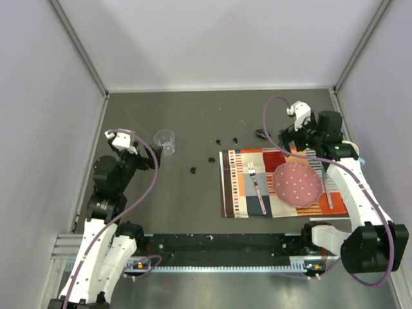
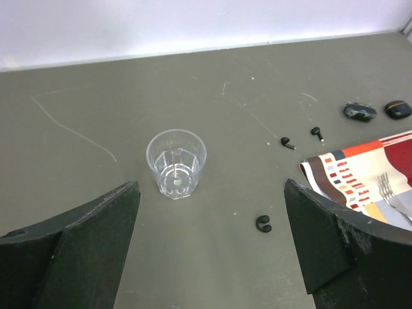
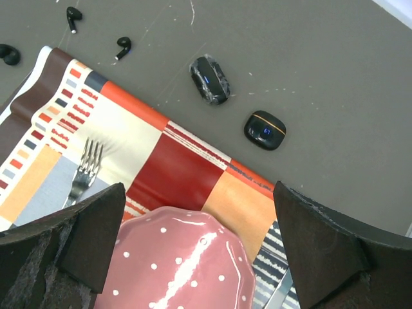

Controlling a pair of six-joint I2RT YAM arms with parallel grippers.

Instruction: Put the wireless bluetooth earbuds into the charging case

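Note:
Small black earbuds lie scattered on the grey table: one with a white-tipped stem (image 3: pixel 73 19), another (image 3: pixel 124 46) beside it, and more dark pieces (image 2: pixel 263 224) nearer the front. Two dark cases lie behind the placemat, one marbled (image 3: pixel 210 80), one with an orange line (image 3: pixel 264 130). My left gripper is open near the glass, nothing between its fingers. My right gripper is open above the mat and pink plate, nothing between its fingers.
A clear glass (image 2: pixel 176 164) stands left of the earbuds. The striped placemat (image 1: pixel 228 193) holds a fork (image 1: pixel 256 190), pink plate (image 1: pixel 297 183) and another utensil. A mug at the far right is mostly hidden by the right arm. The table's middle back is clear.

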